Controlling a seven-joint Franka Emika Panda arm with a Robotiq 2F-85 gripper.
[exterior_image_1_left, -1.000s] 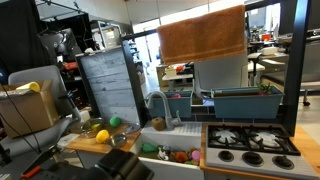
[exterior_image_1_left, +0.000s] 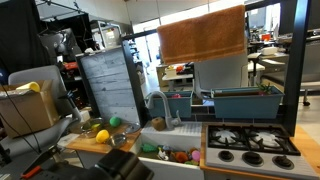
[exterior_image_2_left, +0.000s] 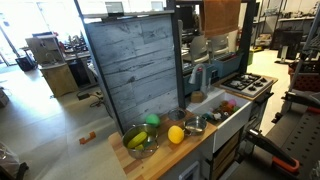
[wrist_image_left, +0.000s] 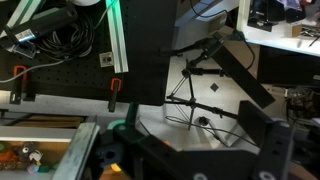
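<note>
In the wrist view, my gripper shows as two dark fingers standing well apart, with floor visible in the gap and nothing held. A metal pot (exterior_image_2_left: 141, 141) with green and yellow items in it rests on the wooden counter. Close by are a yellow-orange round thing (exterior_image_2_left: 176, 135), a green one (exterior_image_2_left: 152, 121) and a small metal pan (exterior_image_2_left: 197, 124). Several colourful small things (exterior_image_1_left: 180, 155) lie in the sink (exterior_image_1_left: 149, 148). In both exterior views, the gripper's fingertips cannot be made out.
A gas stove (exterior_image_1_left: 250, 143) sits right of the sink, below a blue bin (exterior_image_1_left: 234, 105). An orange towel (exterior_image_1_left: 202, 36) hangs above. The grey plank panel (exterior_image_2_left: 142, 73) walls off the counter's back. Tools and cables (wrist_image_left: 67, 35) lie on a dark perforated surface under the wrist camera.
</note>
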